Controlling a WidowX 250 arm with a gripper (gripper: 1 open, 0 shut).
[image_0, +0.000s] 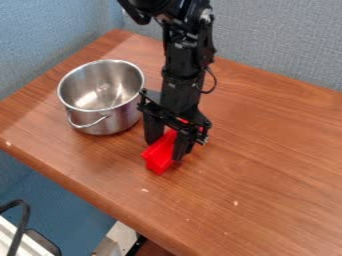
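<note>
A red object lies on the wooden table at the centre, partly hidden under my black gripper, which is down over it from above with its fingers shut on it. A steel pot with a wire handle stands just to the left of the gripper, near the table's left part.
The wooden table is clear on the right and at the front. Blue-grey walls stand behind and at the left. Beyond the table's lower-left edge are a black cable and some white and dark items.
</note>
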